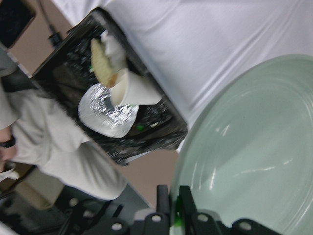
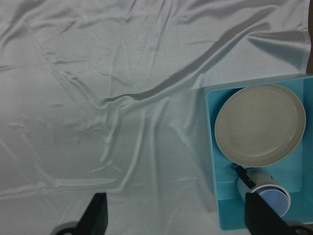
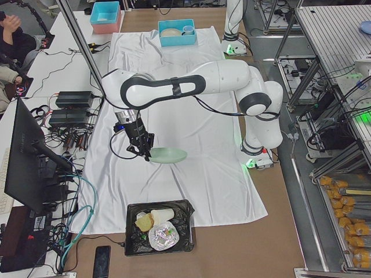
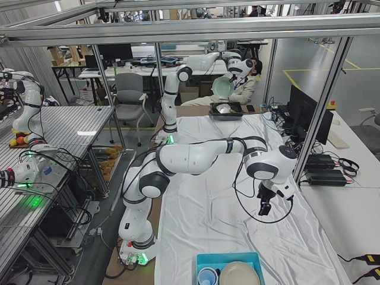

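Observation:
My left gripper [image 3: 145, 147] is shut on the rim of a pale green plate [image 3: 168, 155], raised above the white cloth. The plate fills the right of the left wrist view. To the left of it in that view a black-lined tray [image 1: 63, 81] holds a foil dish [image 1: 105, 115], a white cup [image 1: 139, 90] and a yellow piece [image 1: 101, 63]. My right gripper [image 4: 267, 202] is over the cloth at the other end; its fingers stand apart with nothing between them in the right wrist view.
A blue bin [image 2: 222, 205] with a beige plate [image 2: 259, 125] and a cup [image 2: 264, 191] sits on the cloth at my right gripper's side. The middle of the cloth [image 3: 162, 98] is clear. A monitor and cables border the table.

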